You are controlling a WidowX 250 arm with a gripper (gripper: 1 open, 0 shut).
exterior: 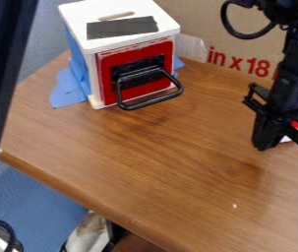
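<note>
My black gripper [272, 126] is low over the right side of the wooden table, at the right edge of the camera view. Behind its fingers a red and white object [290, 134] is mostly hidden; I cannot tell whether it is held or how wide the fingers stand.
A white toy oven [118, 34] with a red front [133, 63] and black handle stands at the back left on a blue sheet [69, 91]. A cardboard box [233, 49] is behind. The middle and front of the table are clear.
</note>
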